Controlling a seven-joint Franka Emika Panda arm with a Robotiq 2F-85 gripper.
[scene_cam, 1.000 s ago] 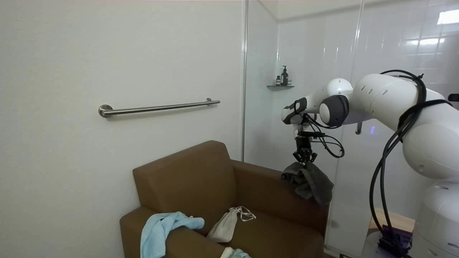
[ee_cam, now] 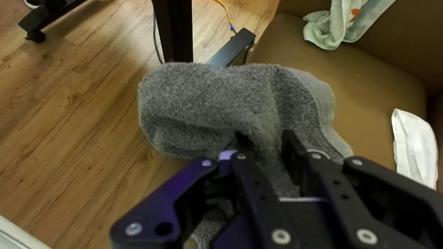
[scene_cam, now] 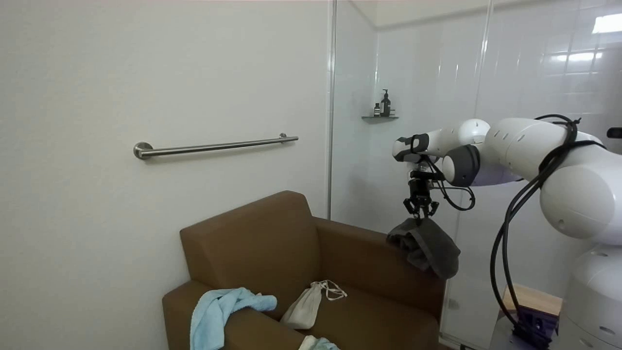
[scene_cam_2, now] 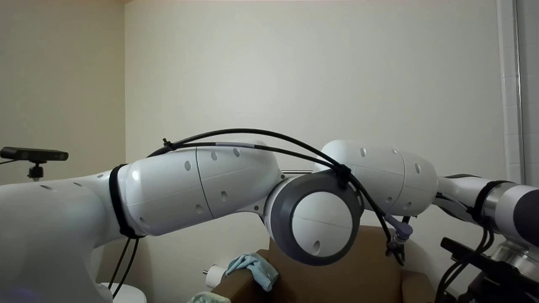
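A dark grey towel hangs in folds from my gripper in front of the armchair's right armrest in exterior view 1. My gripper points down at its upper edge. In the wrist view the grey towel spreads ahead of the gripper, and a raised fold of it runs between the part-open fingers. Whether the fingers press on that fold cannot be made out. Exterior view 2 shows only the wrist and the top of the gripper at the lower right; the fingertips are out of frame.
The brown armchair holds a light blue towel on its left armrest and a white drawstring bag on its seat. A metal bar is fixed to the wall. A glass panel stands behind the arm.
The gripper has moved slightly right and up in exterior view 1. The grey towel has shifted a little to the right too. The arm's elbow has lowered.
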